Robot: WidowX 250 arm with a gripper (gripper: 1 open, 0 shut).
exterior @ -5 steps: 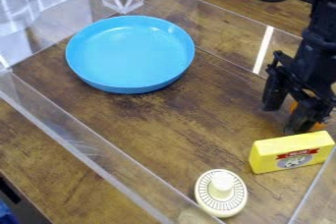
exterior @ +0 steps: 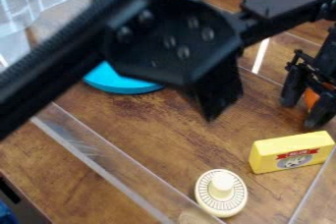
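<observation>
My black gripper [exterior: 306,95] is low at the right edge, its fingers around an orange object [exterior: 311,100] that is mostly hidden; whether it is shut on it is hard to see. A yellow box [exterior: 289,152] with a label lies just in front of it. A cream round item [exterior: 221,191] with a knob sits at the bottom. A blue plate [exterior: 121,83] at the left is mostly hidden behind a large blurred black part of the arm close to the camera.
The wooden table [exterior: 144,140] is clear in the middle. Transparent strips or walls run along its left and right sides.
A large dark arm part has swung across the upper left, covering much of the plate. The gripper at the right has shifted only slightly.
</observation>
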